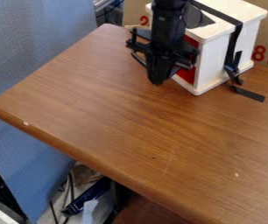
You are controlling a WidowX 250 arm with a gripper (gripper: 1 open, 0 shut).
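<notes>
My black gripper (155, 70) hangs at the top centre of the camera view, low in front of a white box (220, 44) with a red panel (186, 73) and a black strap. The gripper is dark against the box, and whether its fingers are open or shut is hard to make out.
The wooden table (124, 140) is bare across its left and front. A cardboard box (267, 48) stands behind the white box at the right. A blue partition (14, 61) borders the table's left side, and cables (67, 197) lie below the edge.
</notes>
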